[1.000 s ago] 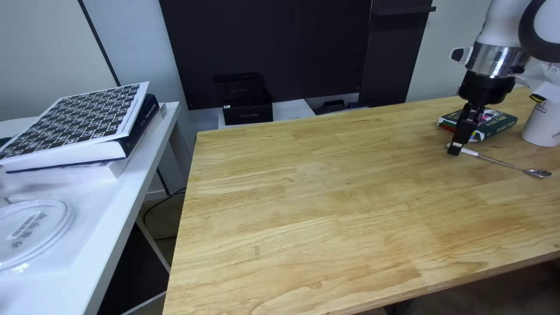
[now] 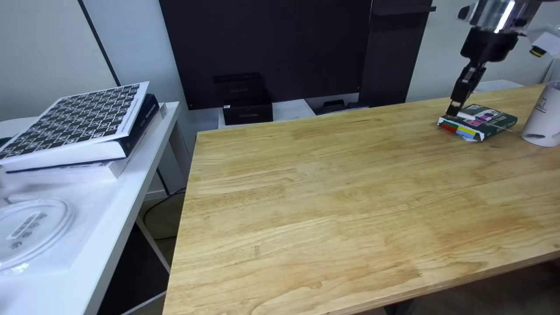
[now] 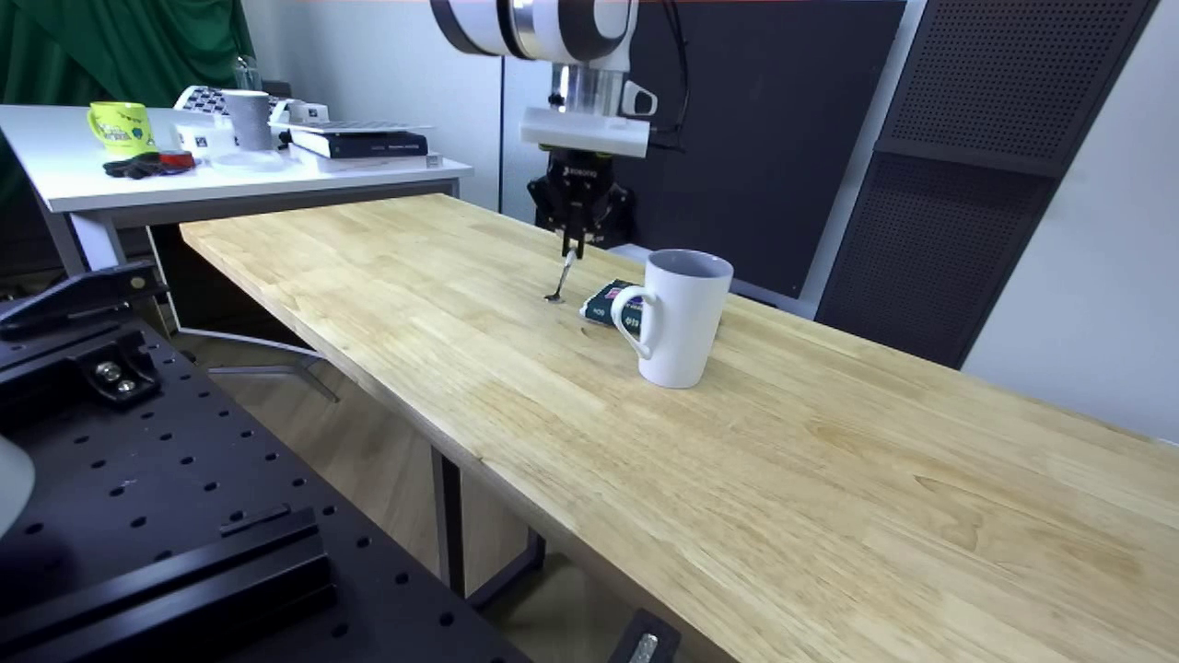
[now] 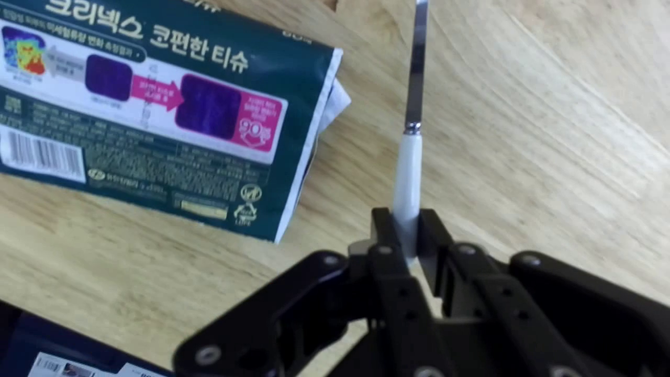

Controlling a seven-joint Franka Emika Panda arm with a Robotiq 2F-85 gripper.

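Note:
A long spoon with a white handle point(image 4: 408, 173) and a thin metal shaft point(image 4: 416, 75) is pinched by my gripper, which is shut on the handle's end. From the second exterior view, the gripper point(image 3: 572, 245) points down and the spoon slants below it, its bowl point(image 3: 554, 298) low over the table. Whether that bowl touches the wood I cannot tell. In the first exterior view the gripper point(image 2: 453, 109) appears beside the tissue pack, with the white handle running in front of it. In the wrist view the spoon's bowl is out of frame.
A dark green tissue pack point(image 2: 493, 126) lies by the gripper, to the spoon's left in the wrist view point(image 4: 157, 119). The tall white mug point(image 3: 691, 320) stands upright just past the pack. Most of the wooden table point(image 2: 341, 210) is clear. Books point(image 2: 78, 115) sit on the white side table.
My gripper has risen and moved toward the table's back, carrying the spoon, which lay on the table in front of the tissue pack. Pack and mug have stayed put.

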